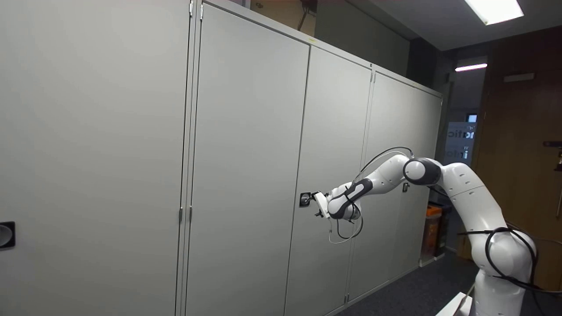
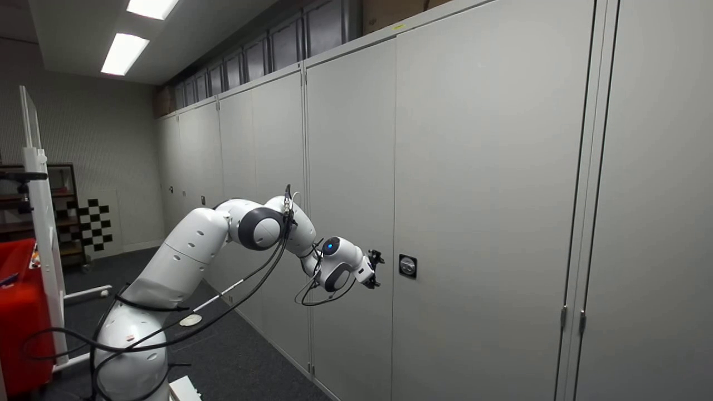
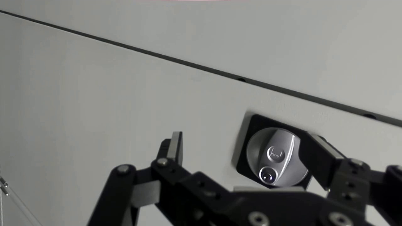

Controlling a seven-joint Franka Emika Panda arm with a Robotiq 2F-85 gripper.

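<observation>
A round silver turn handle sits in a square black plate on the grey cabinet door. In exterior view 2 the same handle is right of my gripper, with bare door showing between them. From the wrist, my gripper stands open with nothing held, its fingers spread wide. The right-hand finger overlaps the handle plate's right edge in this view, while the left one is over plain door. Exterior view 1 shows my gripper close in front of the handle.
The door seam runs beside the handle plate, and the cabinet doors look closed. Loose cables hang below the wrist. Another handle is on the cabinet at far left. A red container stands behind the arm.
</observation>
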